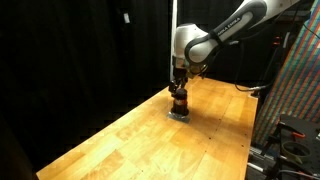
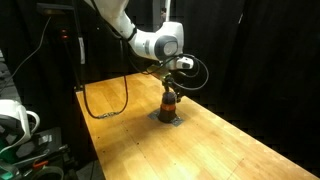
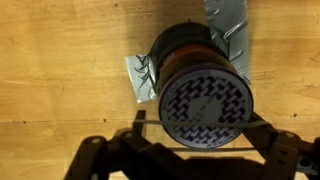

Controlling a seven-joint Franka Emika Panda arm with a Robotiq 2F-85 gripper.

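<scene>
A dark cylindrical container [image 1: 180,103] stands upright on the wooden table, with a reddish-brown band around it in exterior view 2. Its round top [image 3: 205,108] shows a purple and white woven pattern in the wrist view. Silver tape [image 3: 141,76] lies around its base. Directly above the container hangs my gripper, its black fingers spread wide apart on either side of the top. Two thin pale lines, perhaps a stretched band, run from finger to finger across the near part of the top. Contact between the fingers and the container cannot be made out.
Bare wooden table [image 1: 120,145] surrounds the container, with ample free room on the side away from the arm. Black curtains [image 1: 75,70] hang along the back. A cable loops beside the arm in exterior view 2.
</scene>
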